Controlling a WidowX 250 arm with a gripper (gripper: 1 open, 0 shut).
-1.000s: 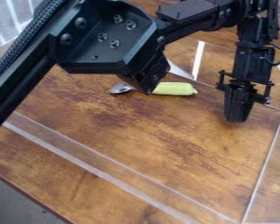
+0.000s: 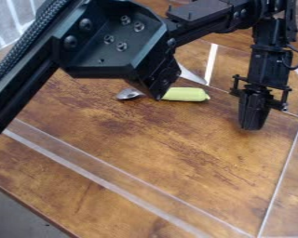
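Note:
My black gripper (image 2: 253, 113) points down at the right side of the wooden table, low over its surface. Its fingers look shut, and I see nothing between them. Left of it, beyond my arm's elbow housing, lie a pale yellow-green cylindrical object (image 2: 186, 94) and a small silver piece (image 2: 128, 94), perhaps a spoon head, partly hidden by the arm.
Clear tape strips run along the table's left and right parts. My arm covers much of the upper view. The near middle of the table is bare. A grey floor shows past the table's edge at bottom left.

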